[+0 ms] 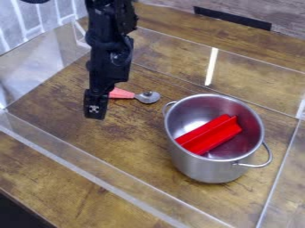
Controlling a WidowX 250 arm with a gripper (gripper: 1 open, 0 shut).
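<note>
My black gripper [107, 107] hangs over the wooden table at the left, fingers pointing down and apart, with nothing seen between them. Just behind it lies a utensil with a red handle [120, 93] and a round metal head [149, 97]; part of the handle is hidden by the gripper. At the right a steel pot [215, 165] holds a red block-like object [210, 134].
Clear panels or walls [30, 31] border the workspace. The table [95, 169] is bare in the front left and middle, and at the back right.
</note>
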